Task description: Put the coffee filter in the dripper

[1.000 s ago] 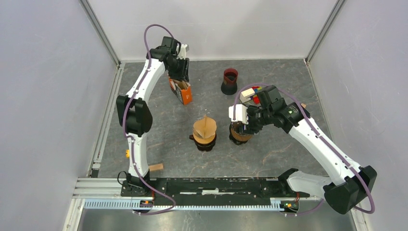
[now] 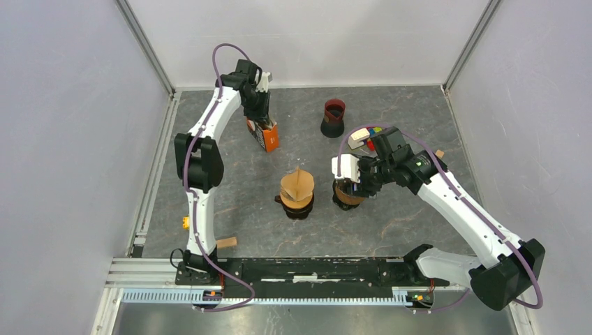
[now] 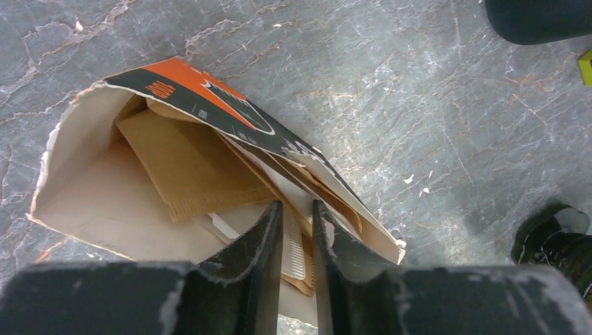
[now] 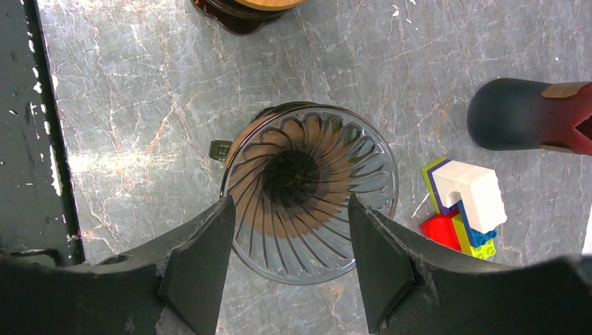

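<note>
A box of brown paper coffee filters (image 3: pixel 202 164) stands open-topped, its orange and black cardboard (image 2: pixel 269 139) visible at the back left. My left gripper points down into it, open by a narrow gap, with filter edges showing between and beneath its fingertips; contact is hard to judge. Below my right gripper is a clear ribbed glass dripper (image 4: pixel 356 262), with no filter in it. The right fingers are open and wide apart over its near side. In the top view that dripper is mostly hidden by the right gripper.
Another dripper (image 2: pixel 296 207) with a brown filter standing in it sits between the arms. A dark red and black vessel (image 2: pixel 334 120) stands behind. Toy bricks (image 4: pixel 464 202) lie right of the dripper. Bare counter surrounds the box's near side.
The left arm swings slightly right, and its gripper comes lower, down over the filter box. The box and the right arm look nearly unchanged.
</note>
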